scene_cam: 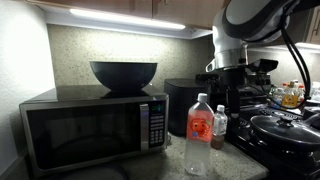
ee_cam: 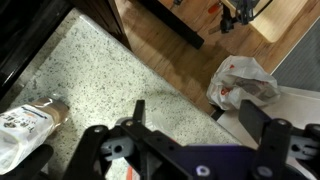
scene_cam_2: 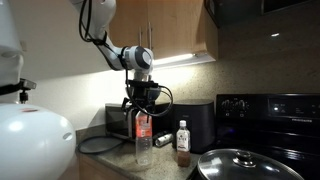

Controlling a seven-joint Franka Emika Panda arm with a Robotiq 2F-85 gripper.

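Observation:
A clear bottle with an orange label [scene_cam: 198,140] stands upright on the counter in front of the microwave; the second exterior view also shows the orange-labelled bottle [scene_cam_2: 144,138]. Behind it is a smaller bottle with brown contents [scene_cam: 219,128], upright and capped, also visible in the second exterior view [scene_cam_2: 183,144]. My gripper is open and empty, its two dark fingers spread well apart above the counter edge. In the first exterior view, the gripper hangs above and right of the bottles, apart from both. The small brown bottle with a pale label [ee_cam: 28,130] stands at the left of the wrist view.
The microwave [scene_cam: 95,135] with a black bowl [scene_cam: 123,75] on top fills the left. At the right, a lidded pan [scene_cam: 285,130] sits on the black stove. A white bag [ee_cam: 242,82] is on the floor beyond the counter edge. Bare speckled counter [ee_cam: 110,100] lies between.

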